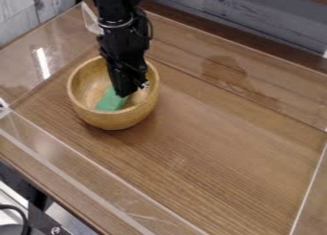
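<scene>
My black gripper (122, 84) reaches down from the top into a round tan wooden bowl (90, 113) on the left of the wooden table, its fingertips just over a green object (110, 101) lying inside. Whether the fingers are open or shut, and whether they touch the green object, is hard to tell at this size.
The wooden table (217, 153) is bare to the right and in front of the bowl. A pale wall (255, 19) runs along the back, and a dark cable (13, 220) lies at the lower left corner.
</scene>
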